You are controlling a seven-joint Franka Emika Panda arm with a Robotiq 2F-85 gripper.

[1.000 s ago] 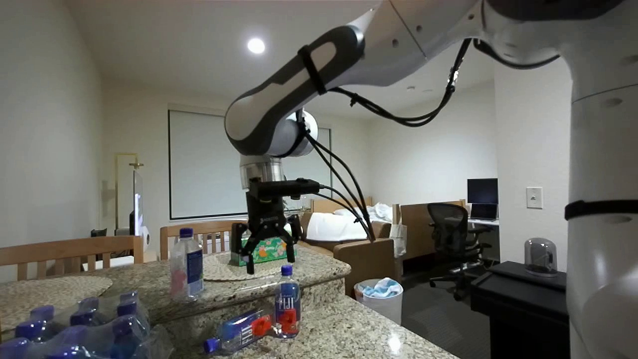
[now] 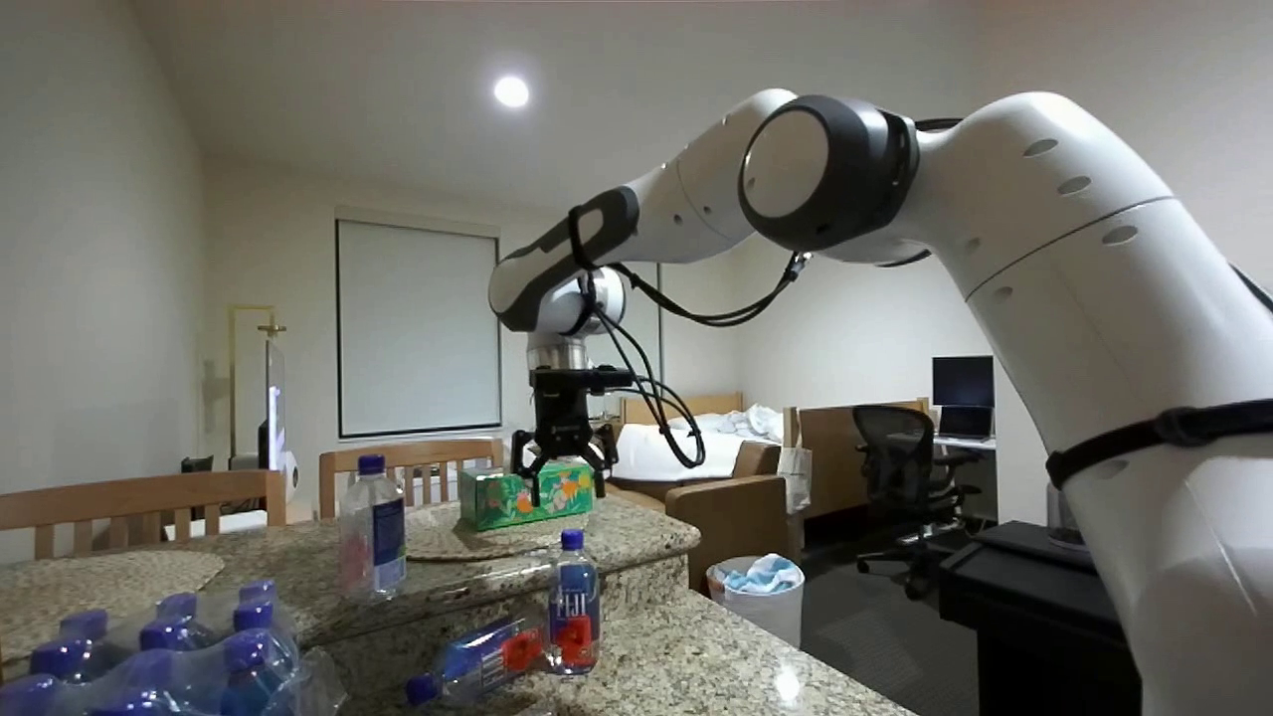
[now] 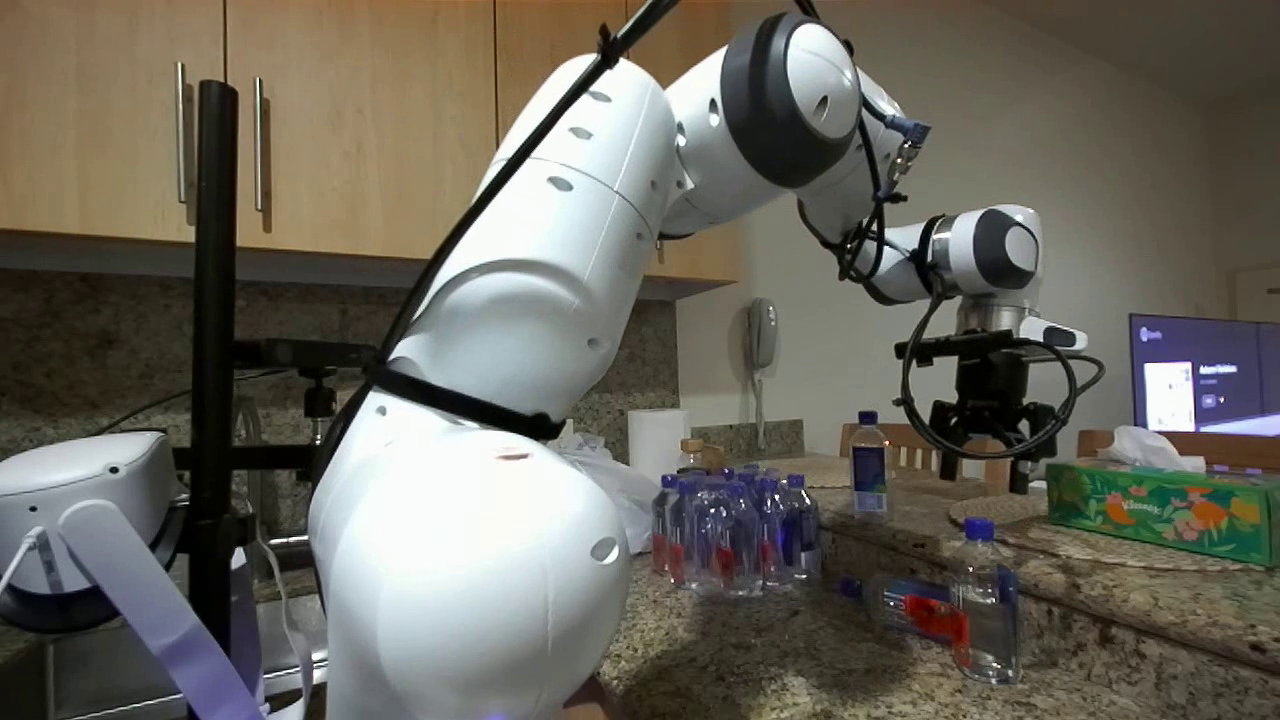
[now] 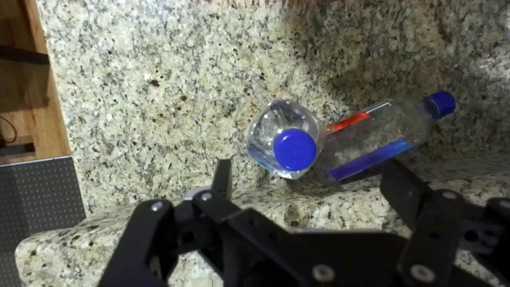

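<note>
My gripper hangs above the counter ledge, open, its fingers (image 4: 222, 177) spread wide and nothing between them. Below it in the wrist view, an upright clear bottle with a blue cap (image 4: 295, 149) stands on the lower granite counter. A second bottle (image 4: 382, 136) lies on its side, close against or touching the first; I cannot tell which. Exterior view 1 shows the standing bottle (image 2: 573, 609) with its label and the lying bottle (image 2: 483, 658) to its left. Another bottle (image 2: 373, 531) stands on the raised ledge.
A green floral tissue box (image 3: 1164, 510) sits on a woven mat on the raised ledge. Shrink-wrapped bottles (image 3: 726, 534) crowd the counter by the wall. A bin (image 2: 758, 601) stands on the floor. The ledge step (image 2: 633, 585) rises behind the standing bottle.
The arm has swung, carrying the open gripper rightward and farther back in exterior view 1, over the tissue box area. The bottles and box look unmoved.
</note>
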